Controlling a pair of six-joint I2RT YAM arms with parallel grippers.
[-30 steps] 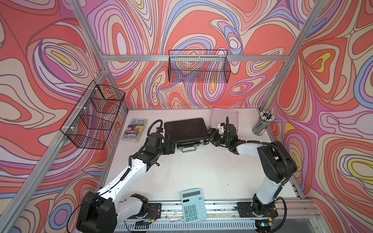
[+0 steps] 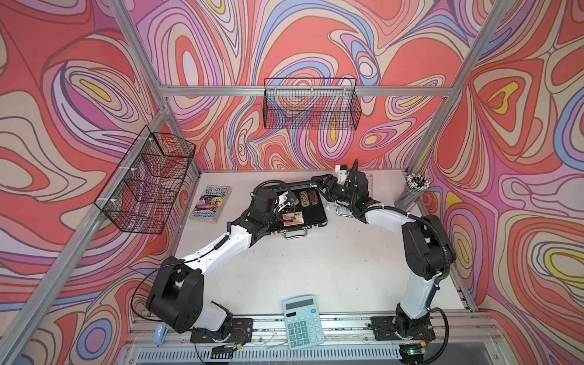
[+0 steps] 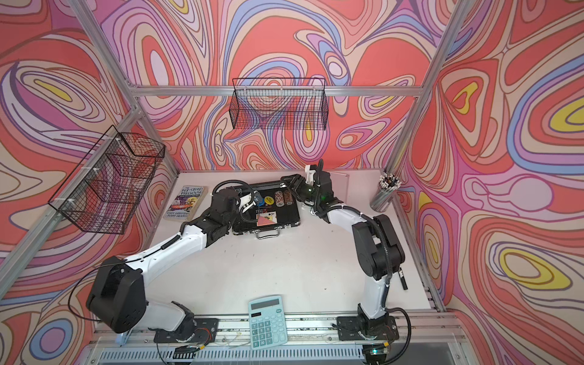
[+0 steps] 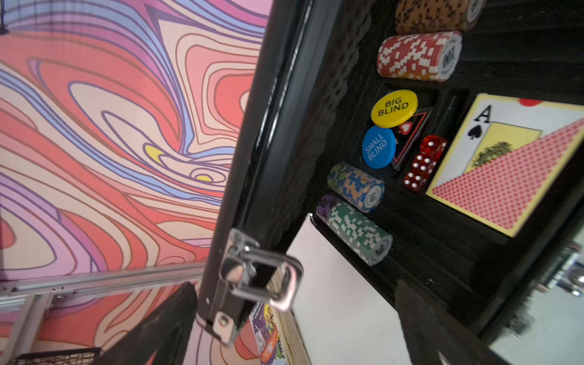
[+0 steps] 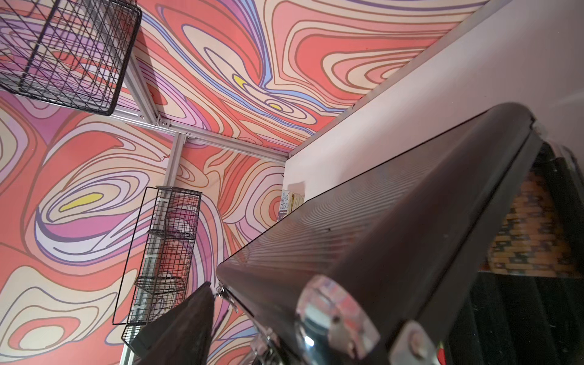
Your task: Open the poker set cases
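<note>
The black poker case (image 2: pixel 315 213) stands on the table with its lid (image 2: pixel 298 183) raised at the back. Inside it the left wrist view shows chip stacks (image 4: pixel 419 56), blind buttons (image 4: pixel 394 108), red dice (image 4: pixel 424 161) and playing cards (image 4: pixel 508 164). My left gripper is open over the case's left side, its fingers spread, with the lid's edge and metal latch (image 4: pixel 261 273) between and ahead of them. My right gripper (image 2: pixel 322 185) is at the lid's right corner. One of its fingers (image 5: pixel 188 322) shows beside the lid; how far its fingers stand apart is unclear.
A book (image 2: pixel 210 203) lies left of the case. A flat pale item lies partly behind the right gripper. A pen holder (image 2: pixel 413 187) stands back right, a calculator (image 2: pixel 303 322) at the front edge. The table's front half is otherwise clear.
The case was closed a second ago; its lid has swung up and back, exposing the contents. My right gripper rose backward with it. My left gripper moved right and back, over the case.
</note>
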